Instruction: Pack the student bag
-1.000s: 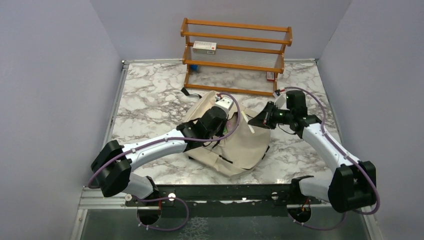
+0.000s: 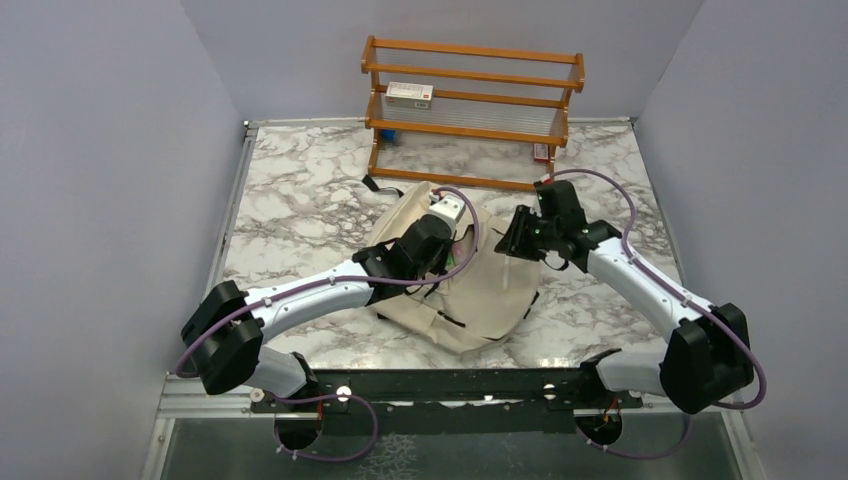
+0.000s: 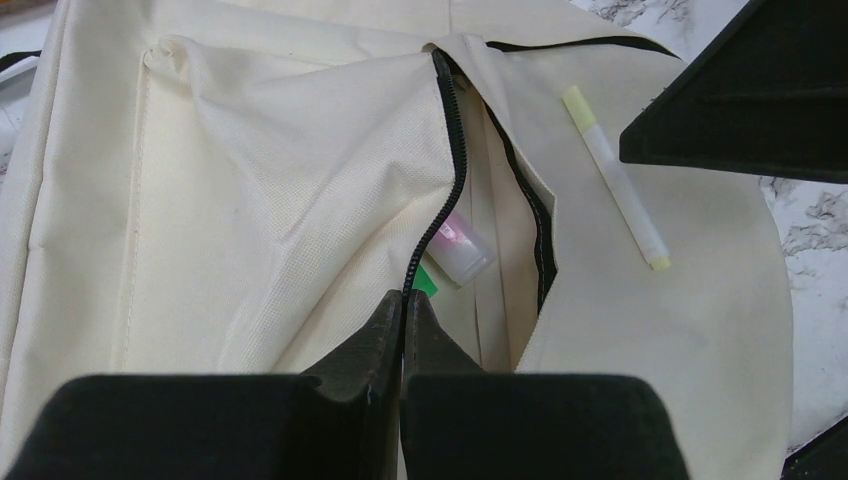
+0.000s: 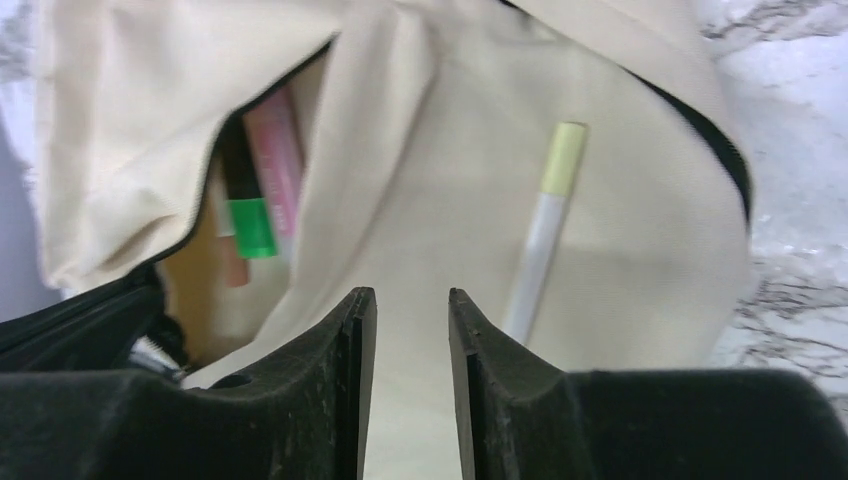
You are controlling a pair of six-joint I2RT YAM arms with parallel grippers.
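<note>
The cream bag (image 2: 470,310) lies on the table with its zipped mouth parted. My left gripper is shut on the black zipper edge (image 3: 455,150) of the opening. Inside the gap sit a pink-and-clear marker (image 3: 462,250) and a green-banded one (image 4: 252,228). A white marker with pale yellow ends (image 3: 622,190) rests on the outer fabric, to the right of the opening. Over that panel, my right gripper is open with nothing between its fingers; the white marker (image 4: 540,245) shows beyond them, its lower end hidden by a finger.
A wooden rack (image 2: 470,130) stands behind the bag, carrying a white box (image 2: 409,95), with a small red box (image 2: 541,153) low at its right. Bare marble table (image 2: 300,190) extends at the left. Both arms are close together over the bag.
The white marker was in my right gripper above the bag; now it lies on the fabric, released. The right gripper moved left a little. The left arm has stayed still.
</note>
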